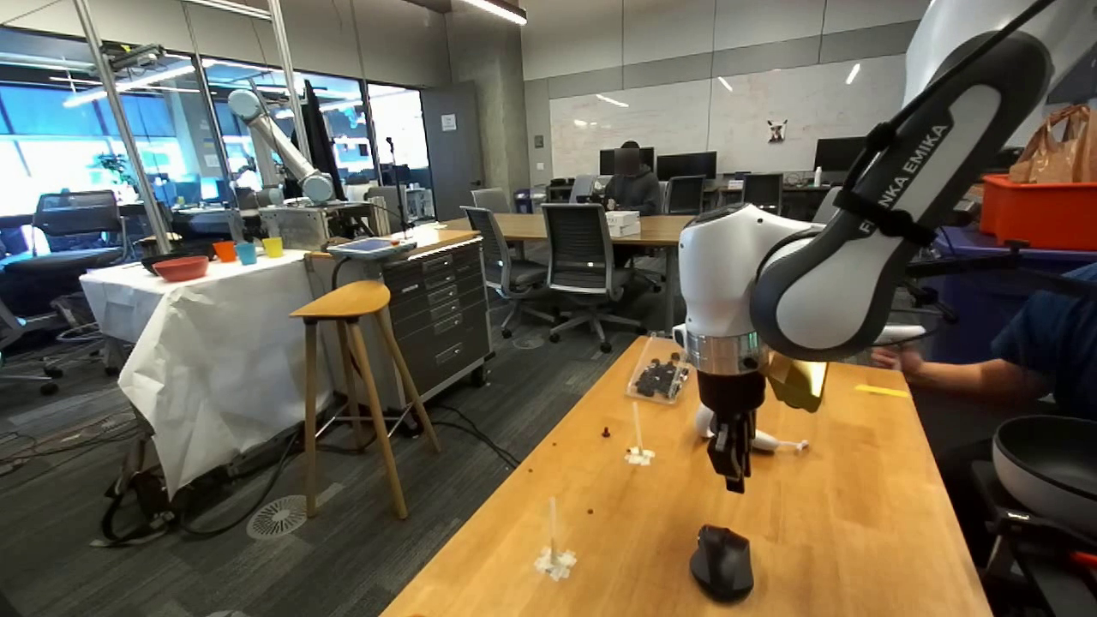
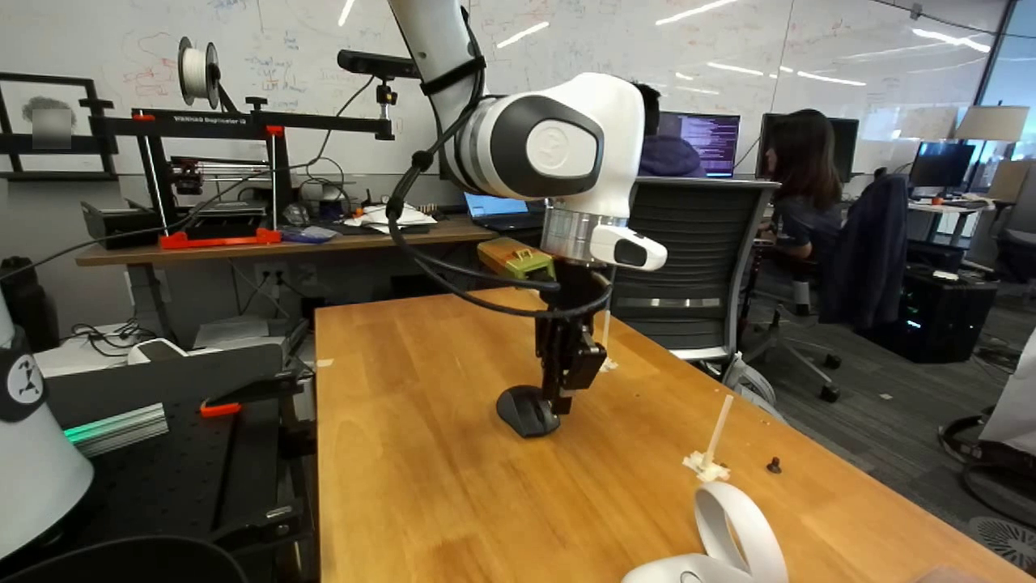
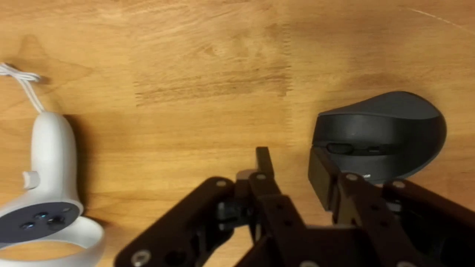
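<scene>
A black computer mouse (image 3: 378, 133) lies on the wooden table, right of centre in the wrist view. My gripper hangs over the table with its fingers apart and only bare wood showing between them. In the wrist view its right finger (image 3: 321, 178) overlaps the mouse's front edge. From the first exterior view, the gripper (image 1: 732, 485) is above the table, clear of the mouse (image 1: 722, 564). The second exterior view shows the gripper (image 2: 558, 408) in front of part of the mouse (image 2: 525, 411).
A white controller (image 3: 53, 164) with a ring lies to the left in the wrist view. Two thin upright sticks (image 1: 553, 530) stand on the table's left side. A clear box of dark pieces (image 1: 659, 377) sits at the far end. Open wood surrounds the mouse.
</scene>
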